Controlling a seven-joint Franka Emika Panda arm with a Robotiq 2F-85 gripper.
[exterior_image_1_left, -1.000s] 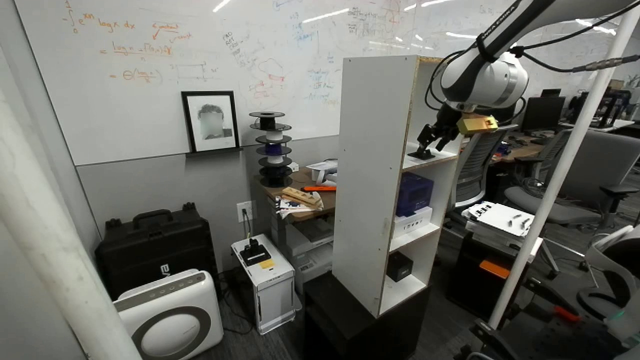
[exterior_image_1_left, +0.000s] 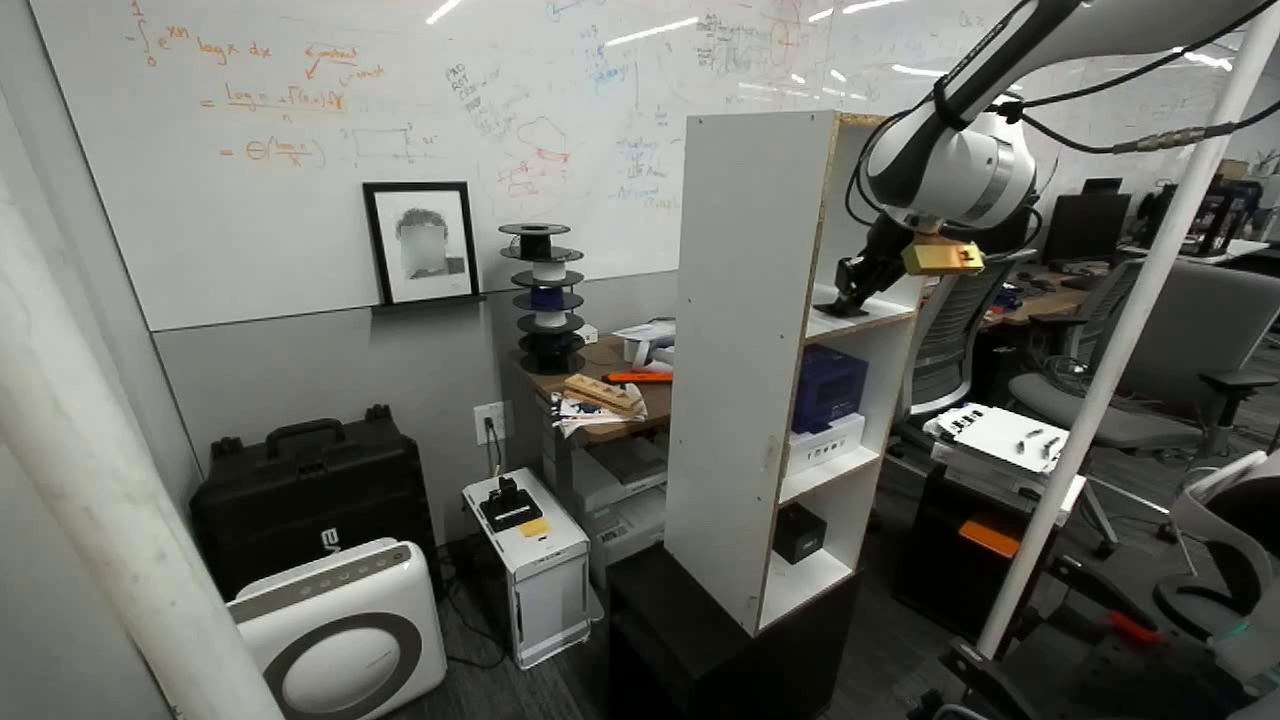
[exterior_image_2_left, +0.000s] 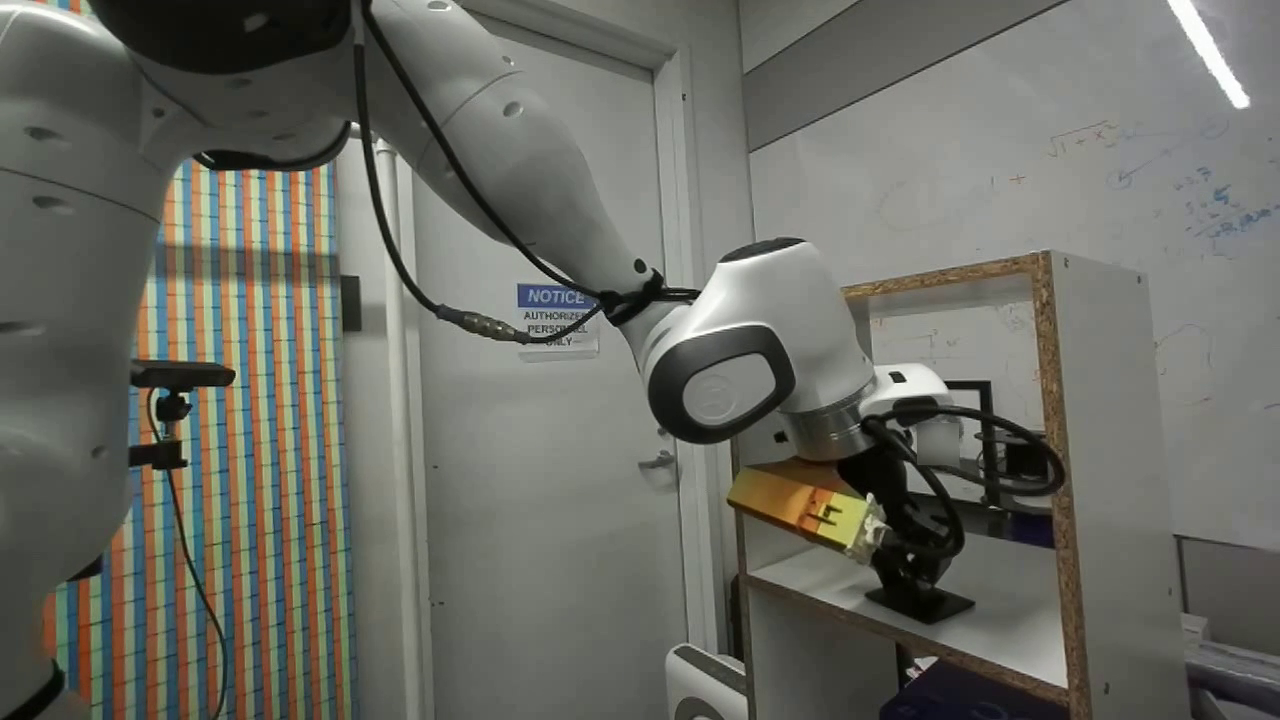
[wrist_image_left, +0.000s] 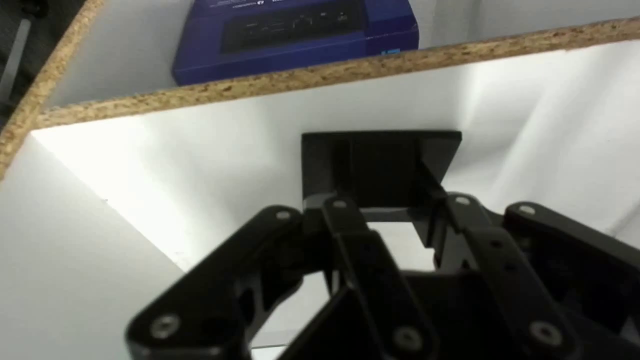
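Note:
A black item with a flat, square base (wrist_image_left: 384, 162) stands on the white shelf board (wrist_image_left: 210, 174), near its chipboard front edge. In exterior view 2 its base (exterior_image_2_left: 942, 608) looks flat on the board. My black gripper reaches down to it and is shut on its upright part, which the fingers largely hide in the wrist view. Exterior view 1 shows the gripper (exterior_image_1_left: 849, 286) inside the top compartment, just above the base (exterior_image_1_left: 840, 310).
The shelf unit's side wall (exterior_image_1_left: 738, 360) and chipboard upright (exterior_image_2_left: 1052, 480) stand close to the arm. A blue box (wrist_image_left: 288, 36) sits one compartment lower, on a white box (exterior_image_1_left: 825, 444). The board around the black item is bare.
The arm has shifted left in exterior view 1. The fingers, spread apart around the black item a second ago, have come together on it. Its base appears in about the same place.

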